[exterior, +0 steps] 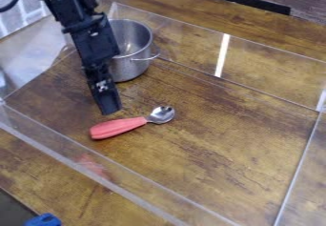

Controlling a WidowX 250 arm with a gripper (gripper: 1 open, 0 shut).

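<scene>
A spoon with a red handle (120, 126) and a shiny metal head (160, 114) lies on the wooden table, left of centre. My black gripper (105, 106) hangs open just above and behind the handle, near the table, with nothing visible between its fingers. Behind the arm is a steel pot (135, 49), partly hidden by it.
Clear panels edge the wooden table (230, 144). A dark slot (253, 9) is at the back right, and a blue object (42, 219) at the bottom left corner. The middle and right of the table are clear.
</scene>
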